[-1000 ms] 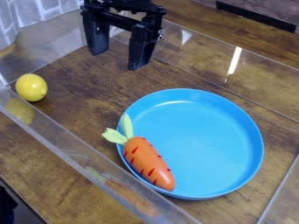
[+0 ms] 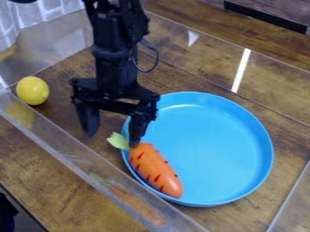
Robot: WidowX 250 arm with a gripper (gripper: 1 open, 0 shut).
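My black gripper (image 2: 114, 118) hangs low over the left rim of a round blue plate (image 2: 212, 145), open, its fingers on either side of the area by the carrot's green leaves. An orange toy carrot (image 2: 157, 170) with dark marks lies on the left part of the plate, its leafy top toward me at the rim and partly behind the gripper. Whether a finger touches it I cannot tell.
A yellow lemon (image 2: 33, 91) sits on the wooden table (image 2: 242, 86) at the left. A clear wall runs diagonally along the lower left, close to the carrot. The table behind the plate is clear.
My gripper has come down and forward from the back of the table to the plate's left rim by the carrot's top. The carrot, plate and lemon have not visibly moved.
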